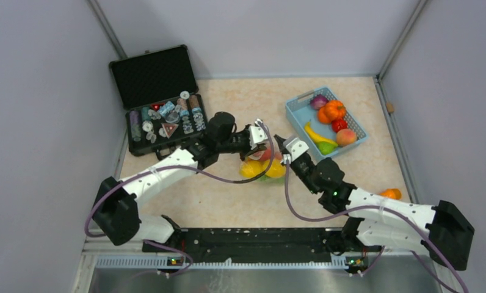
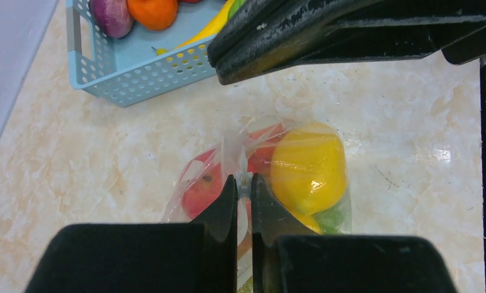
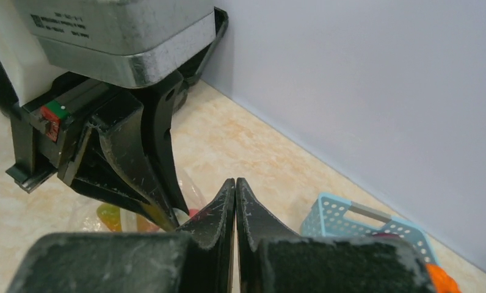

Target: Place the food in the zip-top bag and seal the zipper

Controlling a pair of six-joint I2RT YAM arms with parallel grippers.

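Note:
A clear zip top bag lies on the table with red food and yellow food inside. From above, the yellow pieces show between the two arms. My left gripper is shut on the bag's gathered film near its opening; whether the zipper is sealed cannot be told. Up and to the right of the bag in the left wrist view are the dark fingers of the right gripper. That right gripper is shut, nothing visible between its tips, beside the left gripper and apart from the bag.
A blue basket at the back right holds an orange pepper, a banana and other food. An open black case stands at the back left. Orange food lies by the right arm. The table's front middle is clear.

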